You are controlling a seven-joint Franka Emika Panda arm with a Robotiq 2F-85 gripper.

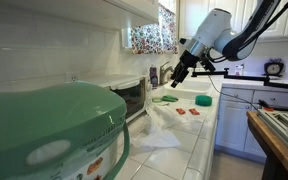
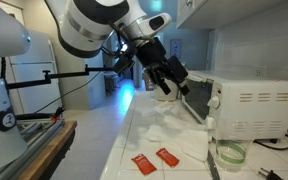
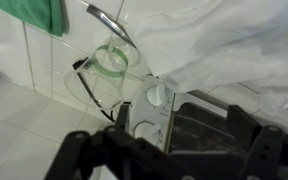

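Note:
My gripper hangs above the counter, its two dark fingers (image 3: 76, 152) spread apart at the lower edge of the wrist view. It is open, with nothing seen held. A crumpled white cloth (image 3: 219, 45) lies below it on the tiles, also seen as a white heap (image 1: 159, 130) in exterior view 1. Two red packets (image 2: 144, 163) rest flat on the counter in exterior view 2. A clear round container (image 3: 109, 65) with a green tint stands beside the white toaster oven (image 2: 249, 105).
A green cloth (image 3: 44, 12) lies at the wrist view's upper left. The large green tub (image 1: 49, 130) fills exterior view 1's near left. A dark cable (image 2: 274, 145) runs by the wall. Front counter tiles (image 2: 89, 150) are clear.

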